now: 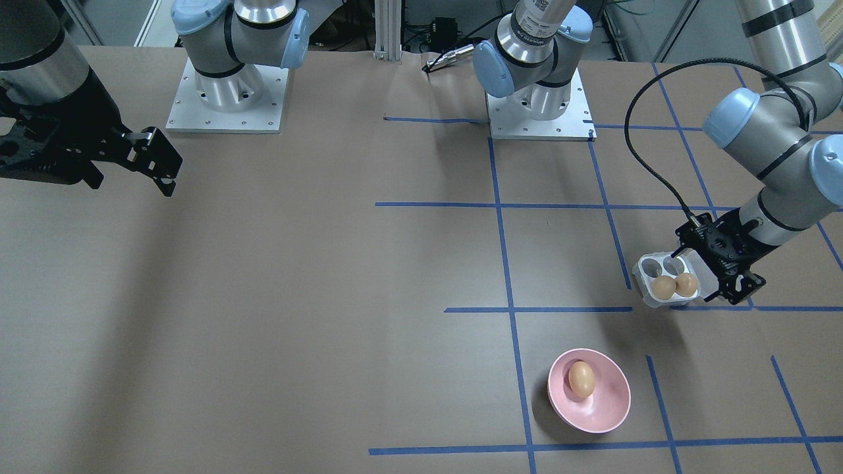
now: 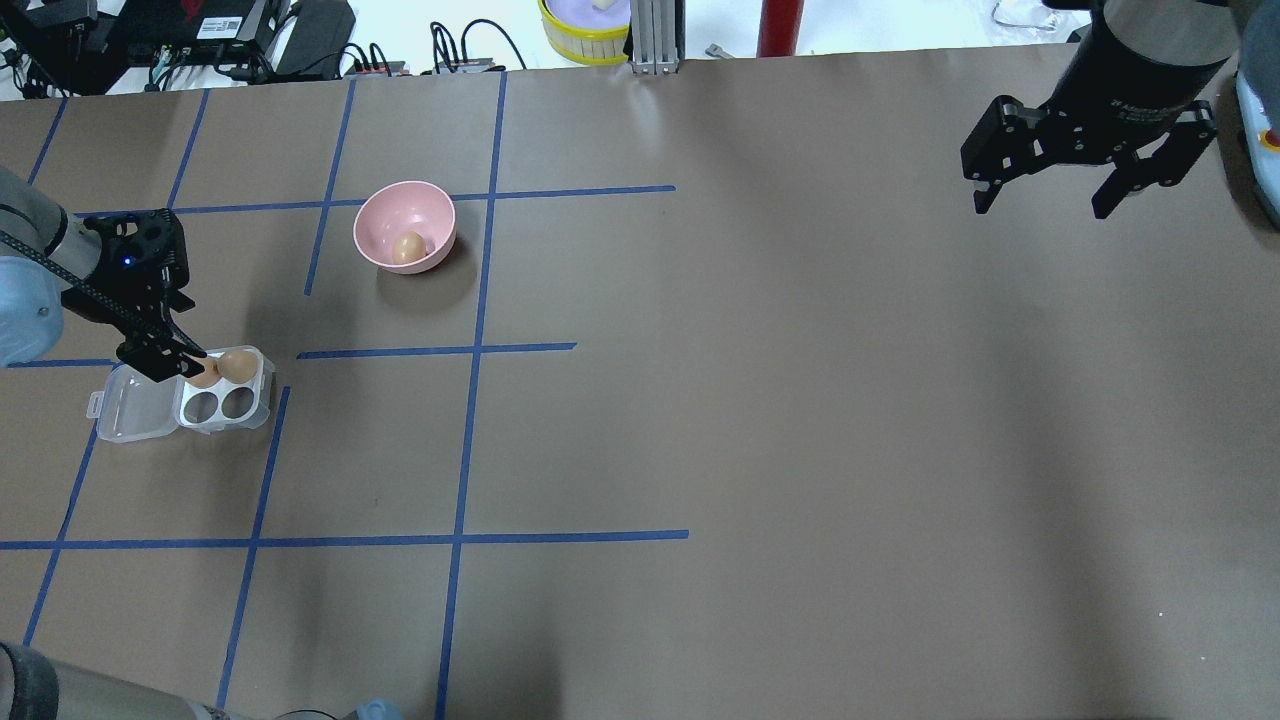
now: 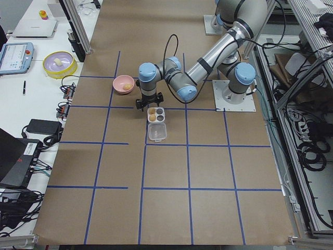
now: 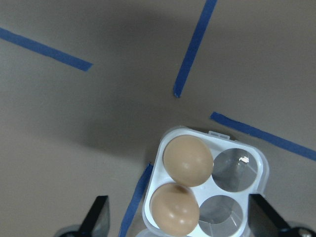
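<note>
My gripper [image 1: 695, 276] stands open just above a clear plastic egg box [image 1: 652, 293], two brown eggs [image 1: 686, 284] in one row and two empty holes beside them. In the left wrist view my open fingertips sit on either side of the box's lower part, with the eggs [image 4: 187, 160] between and below them; nothing is held. The box's open lid [image 2: 134, 408] lies flat beside it. A pink bowl [image 1: 612, 407] with one egg [image 1: 581, 379] stands apart from the box, toward the front camera.
Another black gripper [image 2: 1086, 150] hangs at the far side, away from the box. Other arm bases [image 1: 225, 118] stand along the table's edge. The taped table [image 2: 780, 420] is largely clear between them.
</note>
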